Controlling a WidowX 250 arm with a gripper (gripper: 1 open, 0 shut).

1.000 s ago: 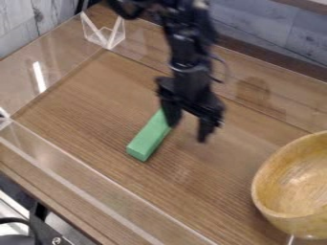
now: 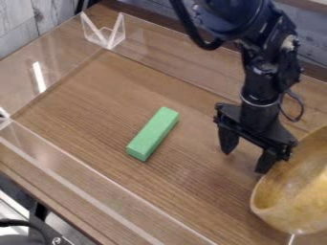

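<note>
My gripper (image 2: 255, 144) is low over the wooden table (image 2: 83, 163), at the left edge of a yellow bowl (image 2: 288, 206) in the right foreground; its fingers are dark and stand apart, with nothing clearly between them. A green block (image 2: 153, 133) lies to the left of the gripper, apart from it.
A clear wire-like holder (image 2: 105, 33) stands at the back left. The table's left and middle are otherwise clear. The bowl runs off the right edge of the view.
The gripper has moved right, from beside the green block to beside the yellow bowl, and lower over the table. The block looks unmoved, but the bowl has tipped.
</note>
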